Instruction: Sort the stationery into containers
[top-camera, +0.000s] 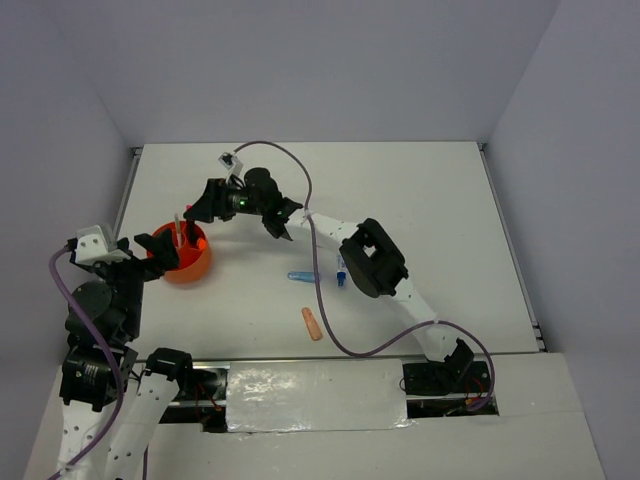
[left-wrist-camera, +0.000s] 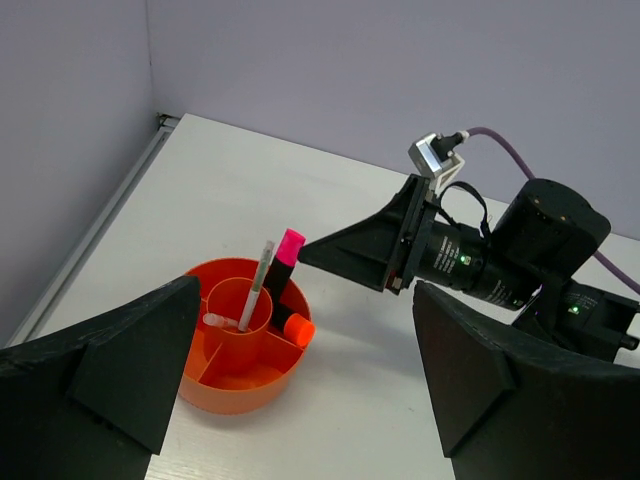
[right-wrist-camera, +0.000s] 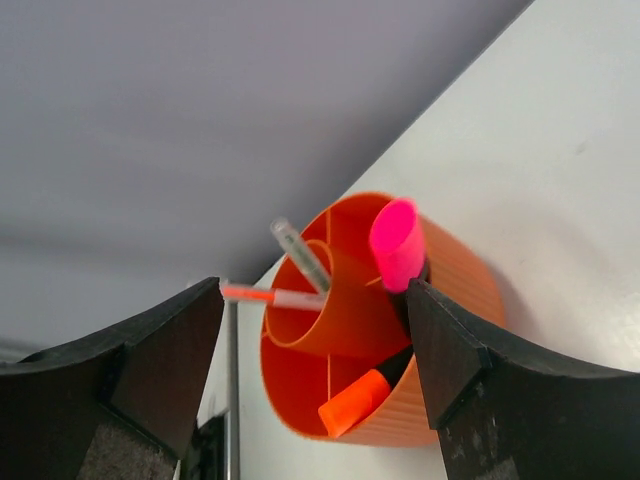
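An orange divided organizer (top-camera: 181, 268) stands at the left, seen also in the left wrist view (left-wrist-camera: 230, 393). It holds a pink-capped marker (right-wrist-camera: 396, 240), an orange-capped marker (right-wrist-camera: 356, 400), a grey pen (right-wrist-camera: 298, 250) and an orange-white pen (right-wrist-camera: 280, 298). My right gripper (top-camera: 207, 200) is beside the organizer's top, near the pink cap, open with nothing seen held. My left gripper (top-camera: 154, 253) hangs open at the organizer's left front. On the table lie a blue item (top-camera: 303, 276), a blue-capped pen (top-camera: 341, 274) and a tan item (top-camera: 311, 323).
The white table (top-camera: 430, 190) is clear at the right and back. Grey walls stand at the back and sides. The right arm stretches across the middle of the table over the loose items.
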